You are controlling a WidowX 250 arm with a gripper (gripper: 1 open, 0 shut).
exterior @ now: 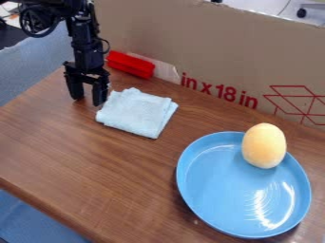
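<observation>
My black gripper (87,86) points down at the back left of the wooden table, its fingers apart with nothing visible between them. Just right of it lies a folded light-blue cloth (137,113). A red object (131,63) lies behind the gripper against the cardboard. On the right, a pale yellow egg-shaped object (264,144) rests on the back part of a blue plate (229,199).
A cardboard panel (229,47) with printed lettering stands along the back of the table. The table's left and front middle (89,157) is bare. Its left edge borders a blue-grey surface.
</observation>
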